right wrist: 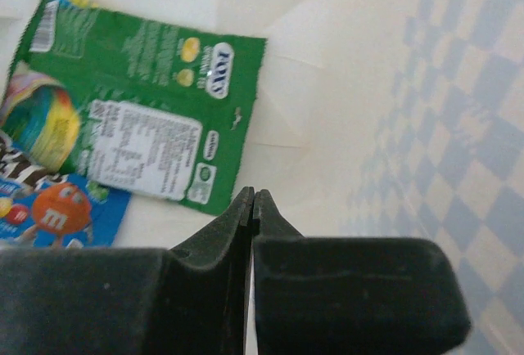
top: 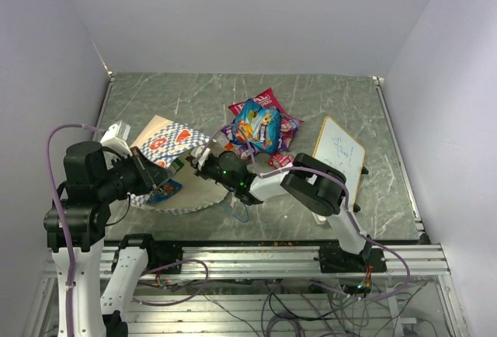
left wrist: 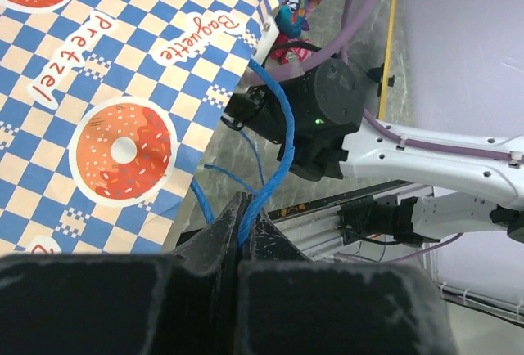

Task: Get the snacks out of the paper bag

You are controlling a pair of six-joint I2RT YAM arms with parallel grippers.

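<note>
The blue-checked paper bag (top: pixel 159 137) lies open with its cream inside showing. In the right wrist view a green Fox's snack packet (right wrist: pixel 164 101) rests inside it, partly over a blue packet (right wrist: pixel 80 208). My right gripper is shut with nothing between its fingers; the green packet lies outside them, up and to the left. My left gripper is shut on the bag's blue cord handle (left wrist: pixel 282 138). Seen from above, the left gripper stands over the bag's left side and my right gripper (top: pixel 196 162) at its right opening.
Right of the bag, several snack bags lie piled, with a blue one (top: pixel 258 125) on top and a small red packet (top: pixel 280 160) beside them. A whiteboard (top: pixel 338 158) stands farther right. Free table (top: pixel 326 96) shows along the back.
</note>
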